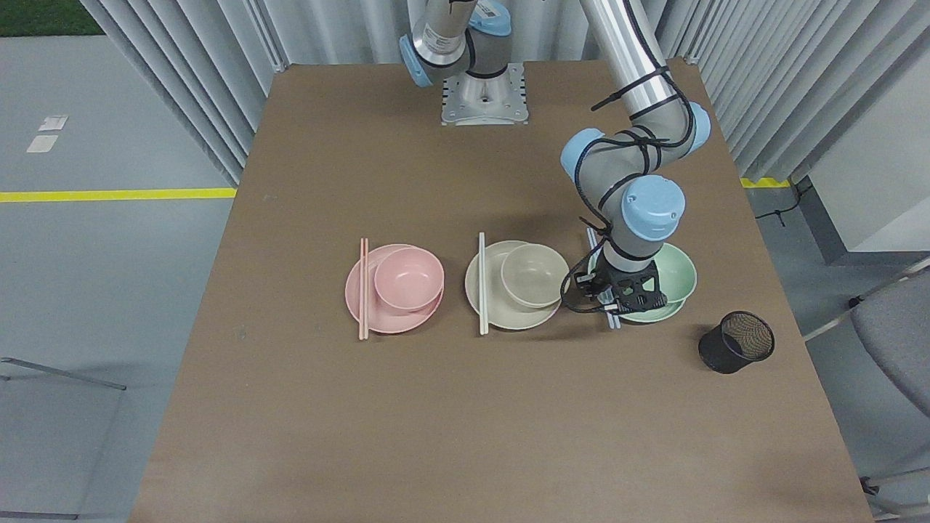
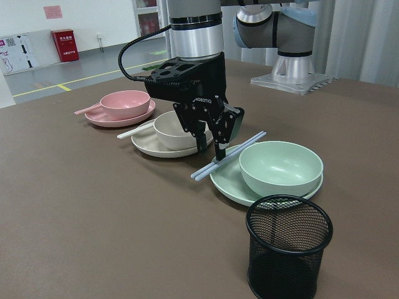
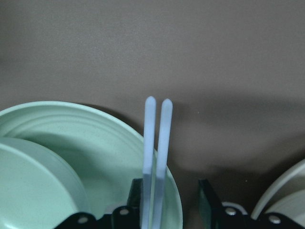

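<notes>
My gripper (image 2: 211, 151) is open, its fingers low on either side of the light blue chopsticks (image 3: 162, 143) that lie on the rim of the green plate (image 2: 229, 187). In the wrist view the left finger is at the chopsticks and the right one is off the plate's edge. A green bowl (image 2: 280, 169) sits on that plate. Beside it are a cream plate (image 1: 492, 314) with cream bowl (image 1: 535, 274) and white chopsticks (image 1: 483, 283), and a pink plate (image 1: 383, 322) with pink bowl (image 1: 409, 279) and pink chopsticks (image 1: 364, 288).
A black mesh cup (image 1: 735, 343) stands to the front right of the green plate. My own arm (image 1: 484, 87) is mounted at the back of the table (image 1: 488, 418). The table's front and left are clear.
</notes>
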